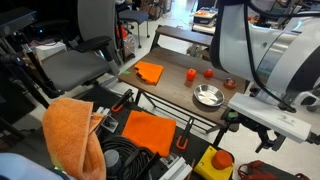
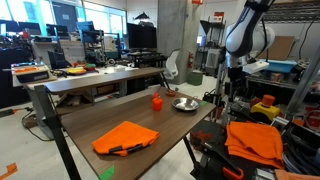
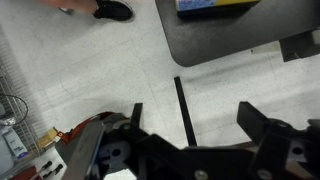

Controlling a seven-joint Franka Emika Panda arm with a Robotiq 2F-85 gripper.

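Note:
My gripper stands open at the bottom of the wrist view, its two dark fingers wide apart with pale floor and a thin black bar between them. In exterior view 1 the white arm hangs at the right side of the wooden table, and its casing hides much of what lies behind. A shiny metal bowl sits near the table's right end. Two small red round things are behind it. An orange cloth lies at the left end. In exterior view 2 the arm is beyond the table, apart from the bowl.
A second orange cloth lies off the table at the front, near coiled black cables. A yellow box with a red round top stands below the arm. An office chair is at the left. A dark table edge crosses the wrist view's top.

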